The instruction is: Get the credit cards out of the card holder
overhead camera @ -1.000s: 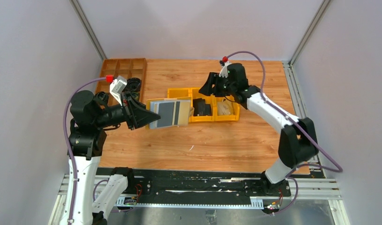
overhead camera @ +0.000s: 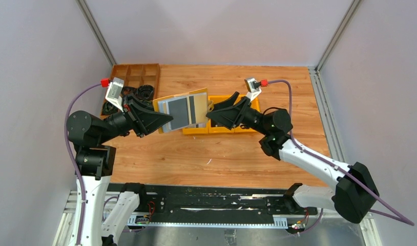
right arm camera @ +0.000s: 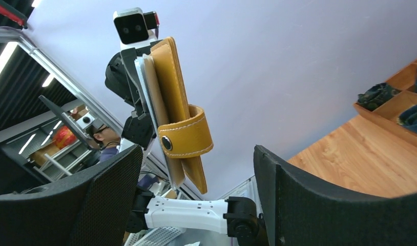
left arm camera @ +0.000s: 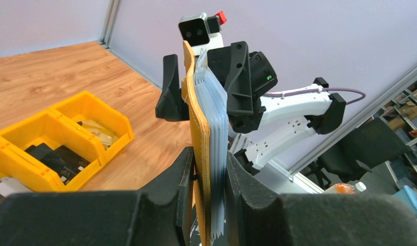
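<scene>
In the top view the yellow leather card holder (overhead camera: 201, 107), with grey and cream cards (overhead camera: 178, 113), is held upright by my left gripper (overhead camera: 158, 119), which is shut on it. The left wrist view shows the holder (left arm camera: 199, 133) edge-on between the fingers, its pale-blue inner layers (left arm camera: 214, 133) fanned alongside the leather. My right gripper (overhead camera: 219, 116) stands open at the holder's right end. In the right wrist view, the holder's strap with a dark snap (right arm camera: 186, 130) faces that gripper, above and between its fingers.
A yellow divided bin (overhead camera: 245, 130) with dark and pale items sits on the table behind the holder. A wooden compartment tray (overhead camera: 137, 72) with coiled black items stands at back left. The front of the wooden table (overhead camera: 206, 164) is clear.
My right gripper has swung down and leftward, close to the holder's right end. My left gripper has shifted slightly up and left with the holder.
</scene>
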